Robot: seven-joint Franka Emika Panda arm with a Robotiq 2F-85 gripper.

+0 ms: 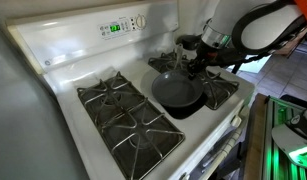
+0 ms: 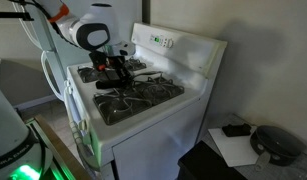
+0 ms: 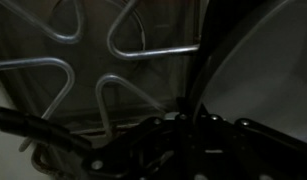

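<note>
A dark frying pan lies over the stove's grates toward the right side in exterior view 1. My gripper is at the pan's back right edge, its fingers pointing down. In the wrist view, the pan's curved rim runs down to the tips of my shut gripper and seems pinched there. The contact itself is very dark. In exterior view 2, the arm partly hides the pan.
Bare black burner grates cover the stove's left side. The control panel rises behind. A dark pan and a white sheet lie off to the side, on the counter.
</note>
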